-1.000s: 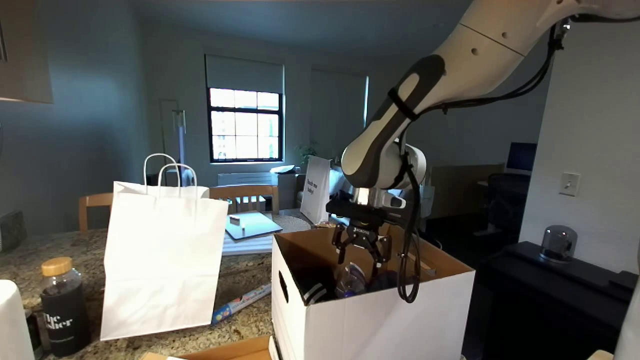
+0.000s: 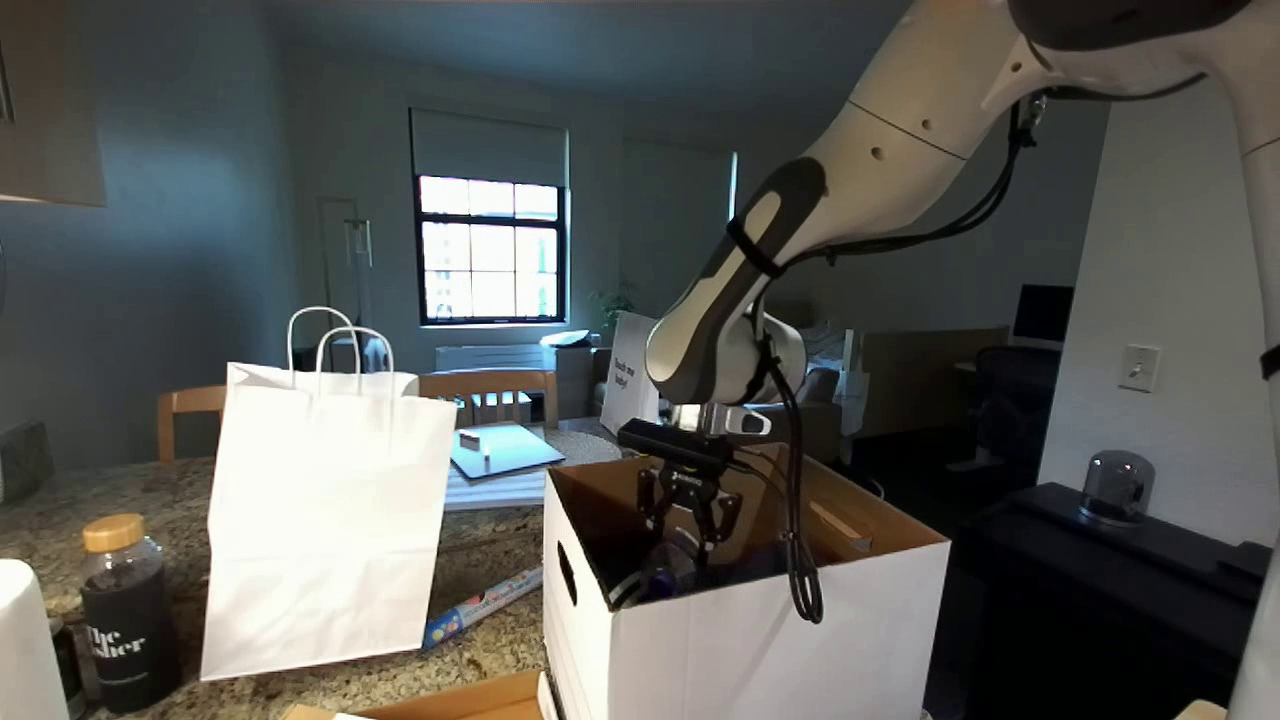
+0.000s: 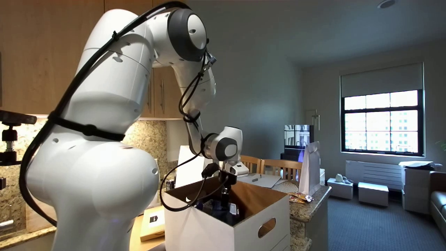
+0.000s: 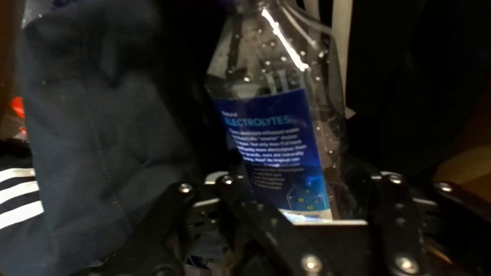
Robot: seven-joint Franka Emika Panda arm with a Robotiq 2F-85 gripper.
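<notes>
A clear plastic bottle with a blue label (image 4: 276, 147) lies among dark clothes in the white box (image 2: 768, 648). In the wrist view the bottle's lower part sits between the fingers of my gripper. The fingers stand apart, one on each side of the bottle; whether they touch it is hard to tell. From outside, the gripper (image 2: 684, 540) reaches down inside the box, near its left end. Dark cloth (image 4: 101, 119) lies to the left of the bottle, and a dark garment with white stripes (image 4: 20, 197) shows at the lower left.
The box walls rise close around the gripper. Left of the box are a white paper bag (image 2: 324, 528), a dark drink bottle with a wooden lid (image 2: 126, 624) and a colourful tube (image 2: 480, 608) on the counter. An open cardboard box (image 2: 504, 698) lies in front.
The arm has moved left and down, taking the gripper from above the box's contents to around the bottle. The fingers are closer together than before.
</notes>
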